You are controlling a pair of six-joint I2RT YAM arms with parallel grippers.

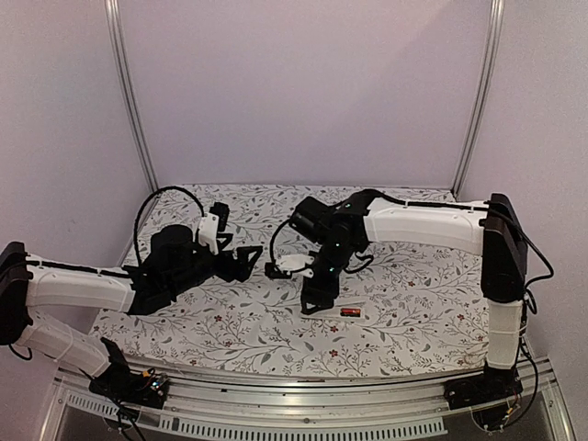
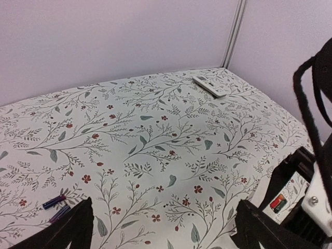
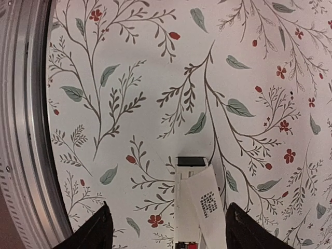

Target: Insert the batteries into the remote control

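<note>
A white remote control (image 3: 185, 218) lies on the table at lower middle of the right wrist view. Its loose white cover (image 3: 208, 194) rests slantwise over it, and a red-and-black patch (image 1: 350, 312) is exposed at one end. Over the remote's other end, my right gripper has its fingers parted and empty, seemingly clear of remote and cover. Two small dark batteries, one (image 2: 54, 201) beside the other (image 2: 60, 213), lie at the left wrist view's lower left. My left gripper stands open and empty above the table, left of the remote.
Another white handset-like object (image 2: 209, 86) lies far back on the right. A metal rail (image 1: 294, 390) runs along the table's front edge. Much of the patterned tabletop (image 2: 150, 140) is bare. The two grippers are fairly close together.
</note>
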